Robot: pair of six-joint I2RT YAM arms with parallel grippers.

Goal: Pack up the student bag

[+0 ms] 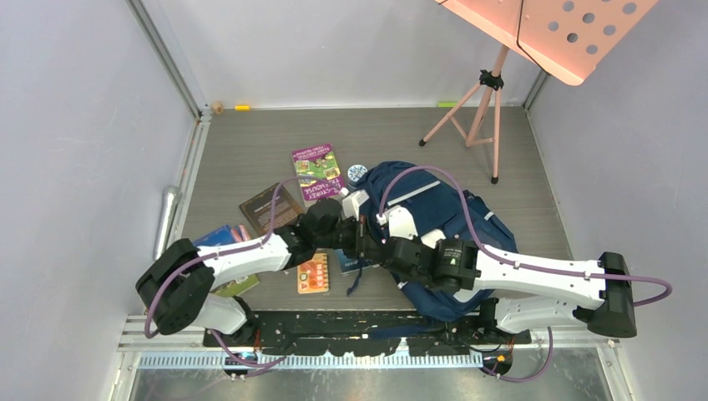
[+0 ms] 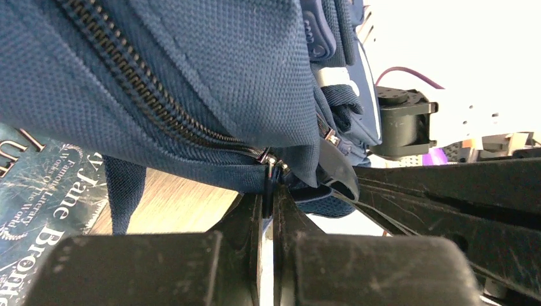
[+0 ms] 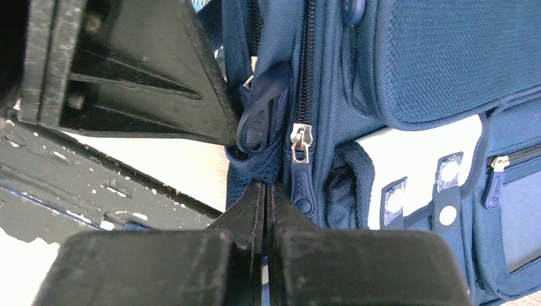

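Observation:
The navy backpack lies on the right half of the floor, its near-left edge between both arms. In the left wrist view my left gripper is shut on a dark zipper pull below a metal slider at the zipper's end. In the right wrist view my right gripper is shut, its tips against the bag's blue edge cloth; whether cloth is pinched is hidden. A second zipper pull hangs just right of those tips. The two grippers nearly meet.
Left of the bag lie a purple-green book, a brown book, an orange notebook and a dark Jane Bronte book. A round tin stands beside the bag. A pink tripod rises behind.

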